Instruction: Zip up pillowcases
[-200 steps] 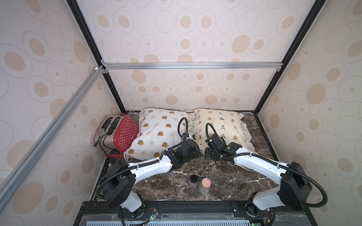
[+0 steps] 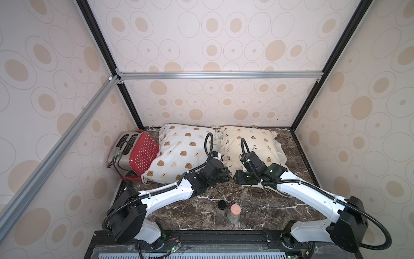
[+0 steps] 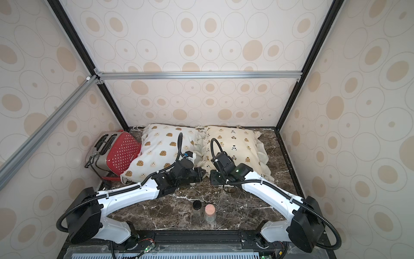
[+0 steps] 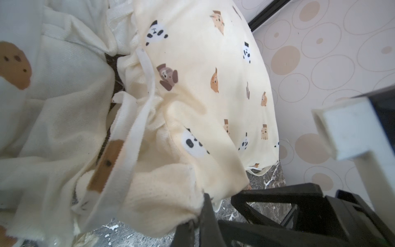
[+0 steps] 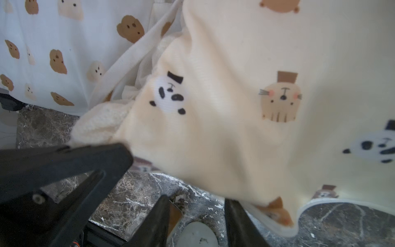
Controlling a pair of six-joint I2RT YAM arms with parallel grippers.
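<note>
Side by side at the back lie a white pillow with brown animal faces [image 2: 179, 146] and a cream pillow with panda faces [image 2: 245, 140]. My left gripper is shut at the cream case's near left corner, where the cloth bunches into its fingertips. Close to its right, my right gripper stands open below the cream case's front edge [image 5: 214, 185], with no cloth visibly between its fingers. A loose cloth strip [image 4: 133, 131] runs along the case's left side. I cannot make out the zipper or its pull in any view.
A red dotted toaster [image 2: 144, 153] stands left of the white pillow. Two small jars, one with a black lid [image 2: 222, 204] and one with a pink lid [image 2: 235, 210], stand near the front. Bare marble counter [image 2: 185, 213] lies around them.
My right gripper shifted slightly right. The left arm and both pillows stay almost in place.
</note>
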